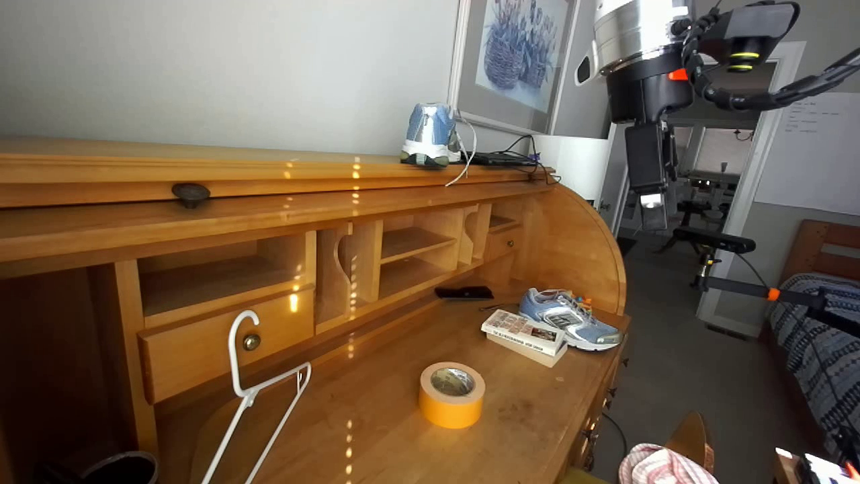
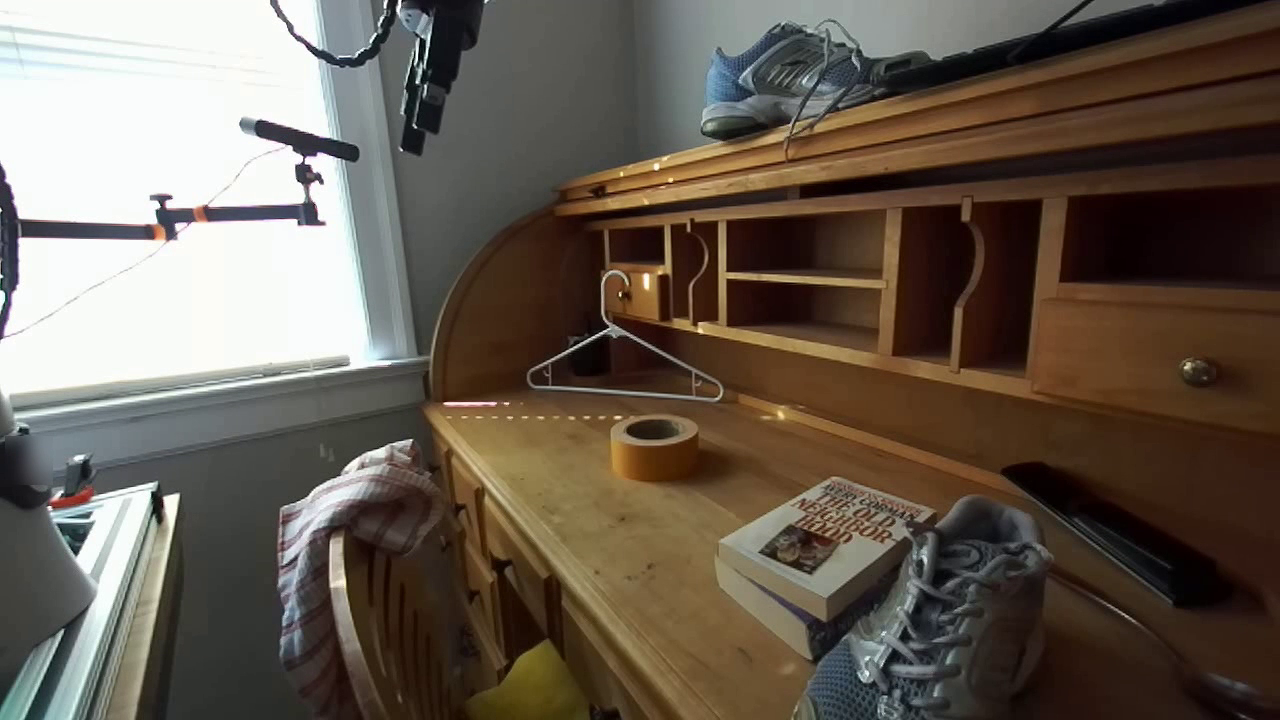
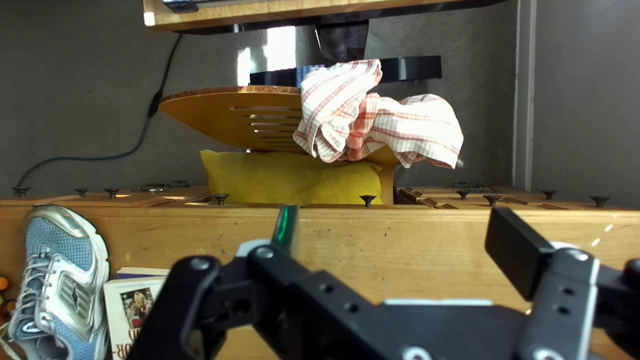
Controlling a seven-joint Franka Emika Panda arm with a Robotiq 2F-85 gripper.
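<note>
High above the desk's front edge hangs my gripper, its fingers wide apart and nothing between them; exterior view 1 has it at the upper right. Below, a yellow tape roll lies flat on the desktop. A white hanger stands upright near the desk's far side in exterior view 2. Two stacked books lie beside a blue-grey shoe. A second shoe sits on top of the desk. Neither the tape nor the hanger can be made out in the wrist view.
Cubbyholes and small drawers line the desk's back. A dark flat object lies below them. In front stands a wooden chair with a checked cloth over it and a yellow cushion. Bare desktop surrounds the tape.
</note>
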